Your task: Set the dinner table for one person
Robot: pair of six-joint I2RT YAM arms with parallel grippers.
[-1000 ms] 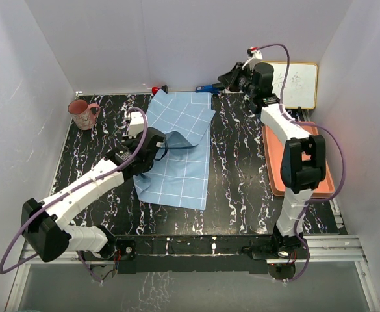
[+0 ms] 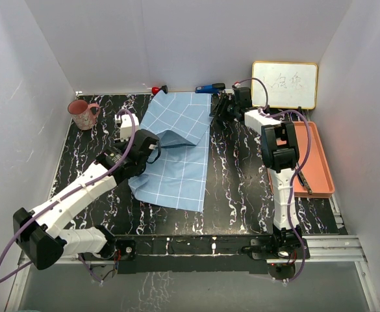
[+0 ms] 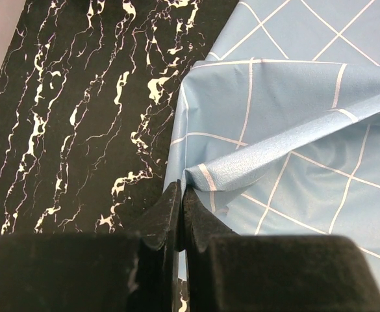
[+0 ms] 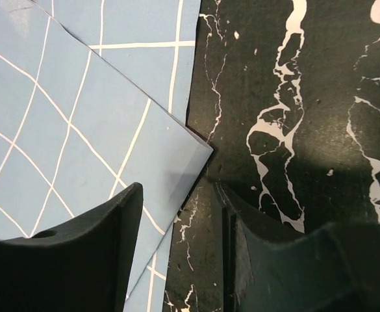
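Note:
A light blue cloth with white grid lines (image 2: 173,182) lies partly folded on the black marbled table (image 2: 235,195). My left gripper is shut on a raised fold of the cloth (image 3: 274,143) at its left edge, with only that thin fabric at its tips. My right gripper stands open just beside a corner of the cloth's folded upper layer (image 4: 157,149), low over the table at the cloth's right edge.
A pink mug (image 2: 82,116) is at the back left. An orange tray (image 2: 316,175) is at the right, partly under the right arm. A whiteboard (image 2: 284,84) and small tools (image 2: 209,88) lie along the back.
My right arm has come down from high at the back right to the cloth's corner. My left gripper has drawn slightly left with the fold, and the upper layer's right corner has shifted slightly left.

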